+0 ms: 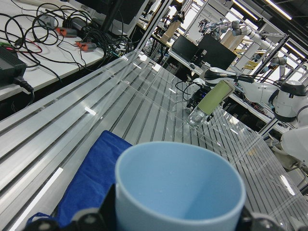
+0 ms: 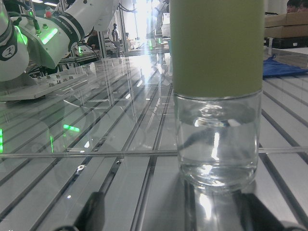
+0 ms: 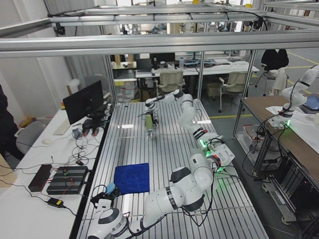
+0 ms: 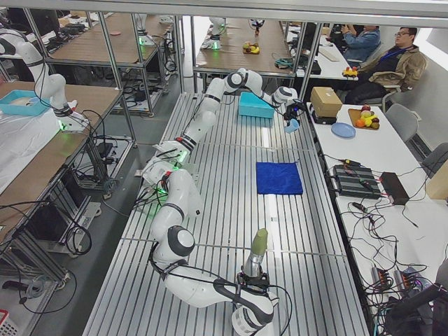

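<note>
A light-blue cup (image 1: 179,187) fills the bottom of the left wrist view, held by my left gripper (image 3: 102,198), whose fingers are mostly hidden beneath it. A bottle with a green upper part and a clear lower part holding liquid (image 2: 217,137) stands upright in front of my right gripper. Its fingers are spread at the bottom of the right wrist view, apart from the bottle's visible base. A folded blue cloth (image 4: 278,178) lies flat on the slatted table (image 4: 210,266) between the two arms.
A teal bin (image 4: 255,105) sits at the table's far end in the right camera view. A side desk (image 3: 25,209) holds cables, boxes and a monitor. The slatted surface around the cloth is largely clear.
</note>
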